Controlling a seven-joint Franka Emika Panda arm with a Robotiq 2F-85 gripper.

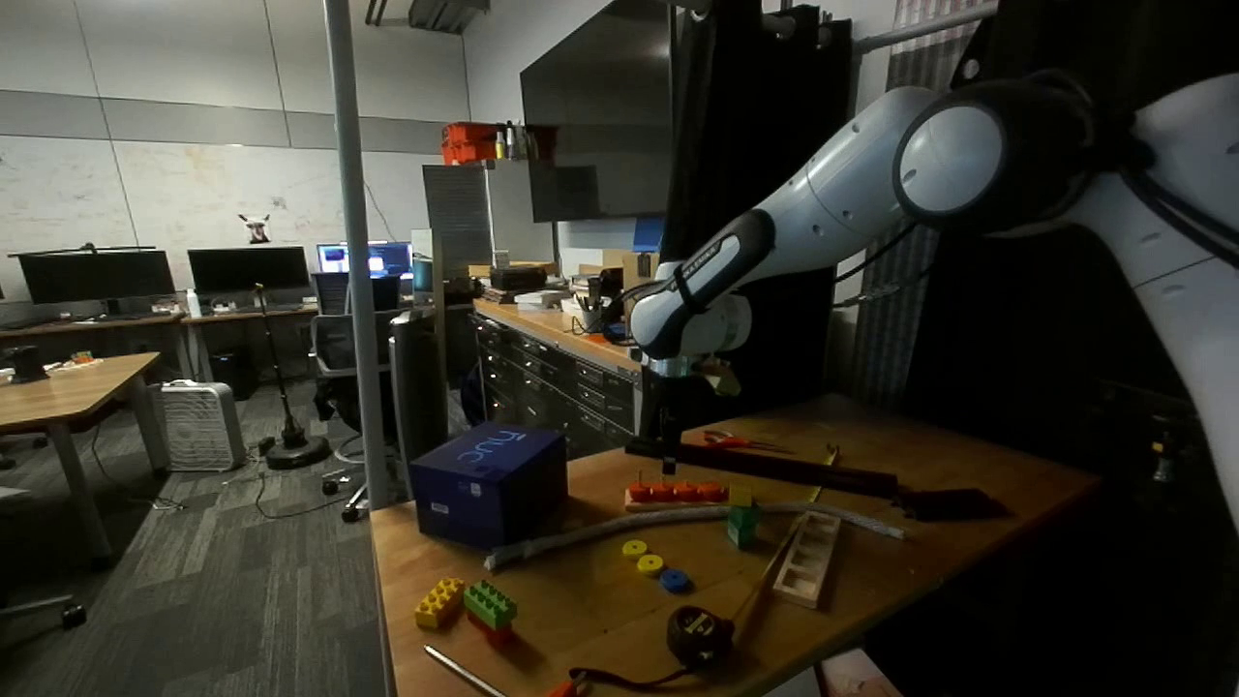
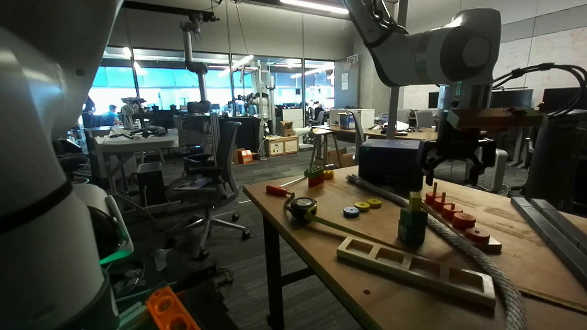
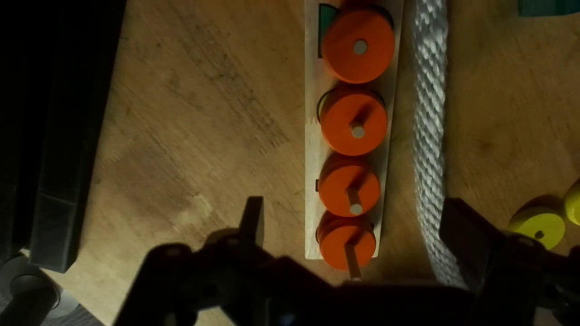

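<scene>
Orange-red discs sit on the pegs of a wooden pegboard, which runs lengthwise through the wrist view. My gripper points down over the near-box end of that board, above the table. Its dark fingers are spread wide, one on each side of the board, with clear air showing between them and the discs in exterior view 2. Two yellow discs and a blue disc lie loose on the table. The gripper's tips are dark and small in exterior view 1.
A grey rope runs alongside the pegboard. Black bars lie on its other side. Around stand a blue box, stacked green blocks, a wooden tray, toy bricks and a tape measure.
</scene>
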